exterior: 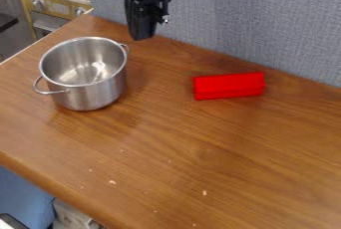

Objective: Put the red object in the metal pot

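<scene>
A red block-like object (229,86) lies on its long side on the wooden table, right of centre. The metal pot (96,95) stands upright at the left, with a loop handle on each side, and its visible inside is empty. At the top of the view, my black gripper (140,34) hangs pointing down, behind and to the right of the pot. It is well to the left of the red object and apart from both. The fingers are too dark and small to show whether they are parted.
The wooden table (186,158) is clear in front and between pot and red object. A grey wall (253,24) borders its back edge. Beyond the left edge, kitchen fittings with knobs (51,4) appear.
</scene>
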